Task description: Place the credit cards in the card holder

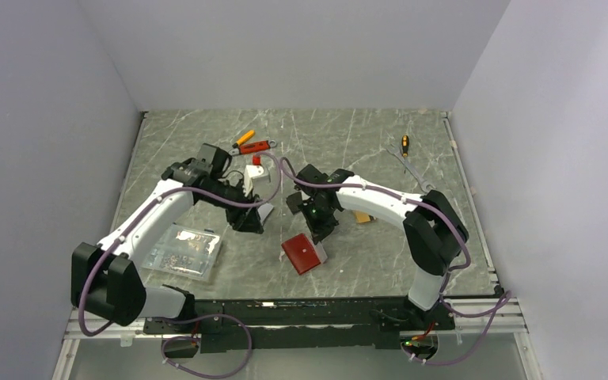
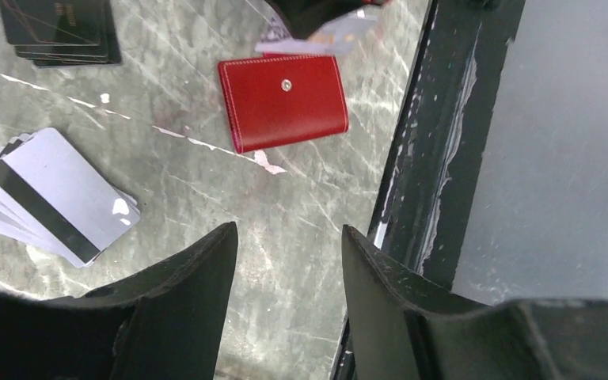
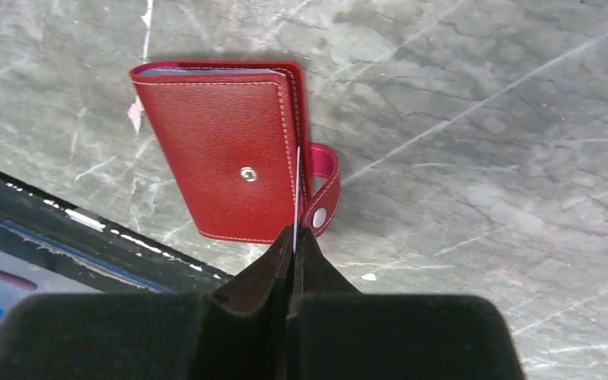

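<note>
Edge-on between the fingertips of my right gripper is a thin white card (image 3: 298, 182); the gripper is shut on it. That card is above the red card holder (image 3: 214, 150), near its snap-strap side; whether they touch I cannot tell. The holder lies on the table, its strap unfastened, with a pale edge in its pocket. My left gripper is open and empty, its fingers apart over bare table. White cards with a dark stripe (image 2: 63, 198) lie fanned to its left. Black cards (image 2: 59, 28) are stacked beyond them.
A clear parts box (image 1: 182, 252) stands at the left front. Orange-handled tools lie at the back left, a wrench (image 1: 416, 170) and screwdriver (image 1: 404, 145) at the right. Gold cards (image 1: 362, 216) lie partly behind the right arm. Bare table surrounds the holder's front.
</note>
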